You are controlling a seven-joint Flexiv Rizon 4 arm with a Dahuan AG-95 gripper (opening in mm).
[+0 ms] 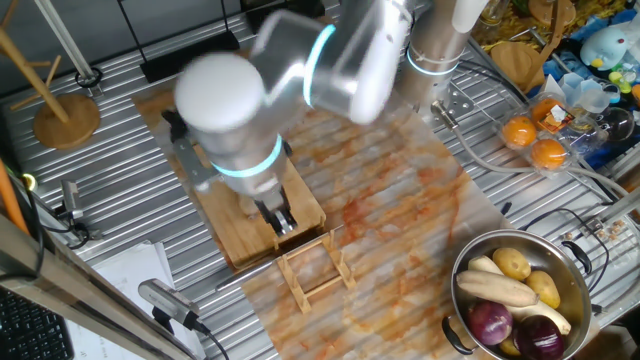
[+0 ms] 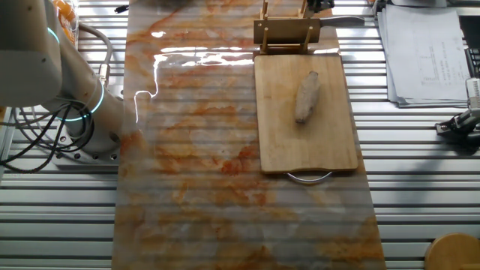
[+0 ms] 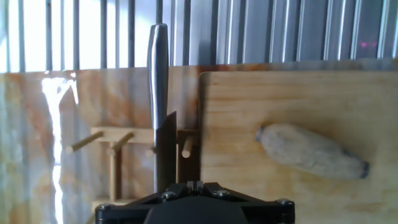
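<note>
My gripper (image 1: 284, 224) is over the rack-side end of the wooden cutting board (image 1: 298, 203). In the wrist view its black fingertips (image 3: 191, 185) meet at the bottom centre, and nothing shows between them. A pale, root-like vegetable (image 2: 307, 97) lies on the board, apart from the gripper; the arm mostly hides it in exterior view 1. Beside the board, a knife with a silver handle (image 3: 158, 74) rests in a small wooden peg rack (image 3: 114, 152). The blade (image 3: 166, 152) runs down between the pegs, its lower part hidden behind the gripper.
A steel pot (image 1: 463, 292) holding potatoes, purple onions and long pale roots stands at the front right. Papers (image 2: 424, 56) lie beyond the knife handle. A wooden stand (image 1: 67, 120) is at the far left. Much of the marbled mat (image 2: 195, 172) is bare.
</note>
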